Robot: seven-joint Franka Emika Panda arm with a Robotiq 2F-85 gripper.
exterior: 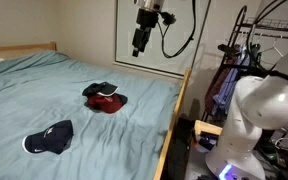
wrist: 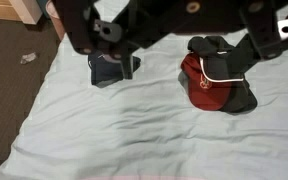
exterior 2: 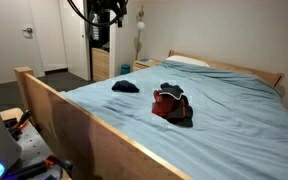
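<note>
My gripper (exterior: 140, 40) hangs high above the bed in exterior view 1, clear of every cap. In the wrist view its dark fingers (wrist: 116, 62) stand wide apart, open, holding nothing. A dark navy cap (exterior: 50, 138) with a small white mark lies alone on the sheet. Apart from it is a heap of caps: a dark red cap (wrist: 206, 92) with black cap parts (wrist: 240, 98) against it. A white edge shows on the heap's upper black cap (exterior: 104, 88). How many caps overlap there I cannot tell.
A light blue sheet (exterior: 44, 95) covers the bed, with wide bare areas around the caps. The bed's wooden board (exterior 2: 94, 125) rises between the robot's base and the mattress. Clothes (exterior: 224, 85) hang on a rack beyond the arm.
</note>
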